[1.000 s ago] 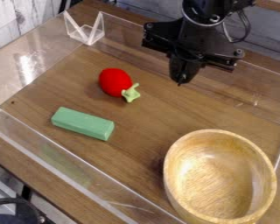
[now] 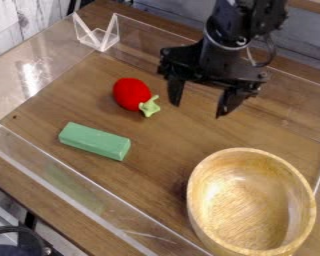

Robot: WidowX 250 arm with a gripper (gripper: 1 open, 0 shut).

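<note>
My gripper (image 2: 200, 94) hangs over the back middle of the wooden board, open, its two dark fingers apart with nothing visible between them. To its left lies a red object with a pale green stem (image 2: 132, 95), like a toy vegetable. A mint-green block (image 2: 93, 141) lies flat at the front left. A large light wooden bowl (image 2: 251, 175) stands at the front right, empty.
Clear low walls (image 2: 49, 170) edge the board on the sides in view. A small clear piece (image 2: 99, 30) stands at the back left corner. The middle of the board is bare.
My gripper has come lower and toward the front, and its fingers now show more widely apart. The red object, green block and bowl are unmoved.
</note>
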